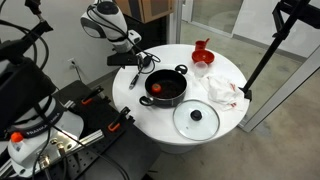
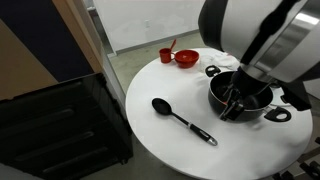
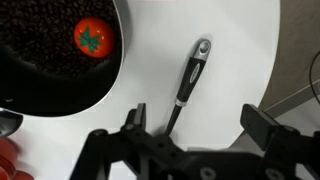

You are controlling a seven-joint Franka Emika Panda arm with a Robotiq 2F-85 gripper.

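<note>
A black spoon lies flat on the round white table; its dark handle shows in the wrist view and its bowl in exterior view 2. My gripper hangs over the table near the spoon, its fingers wide apart and nothing between them. The spoon's shaft runs down beneath the fingers, and the gripper hides its bowl in the wrist view. Beside it stands a black pot with a red tomato on dark beans inside. In exterior view 2 the arm covers part of the pot.
A glass lid lies on the near right of the white table. White cloth is spread at the right. A red bowl and a red cup stand at the far side. Table around the spoon is otherwise clear.
</note>
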